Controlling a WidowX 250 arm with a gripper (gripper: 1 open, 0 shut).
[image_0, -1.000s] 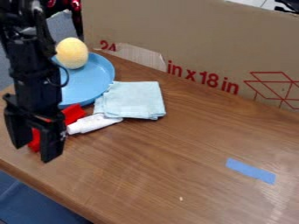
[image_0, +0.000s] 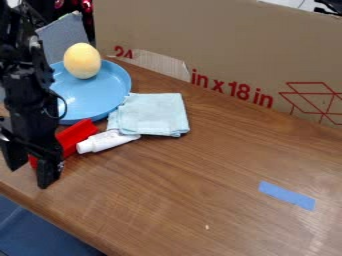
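Observation:
My black gripper (image_0: 30, 158) is low at the left of the table, open, its fingers at a red object (image_0: 76, 133) that is partly hidden behind it. Just right of the red object lies a white tube (image_0: 107, 141). Whether anything sits between the fingers is hard to see.
A blue plate (image_0: 98, 98) holds a pale yellow oval object (image_0: 82, 60). A light blue cloth (image_0: 152, 114) lies beside it. A cardboard box (image_0: 241, 50) stands along the back. The wooden table's right half (image_0: 227, 180) is clear apart from a blue tape strip (image_0: 286, 197).
My gripper is now slightly further left over the red object than a second ago. The other objects have not visibly moved.

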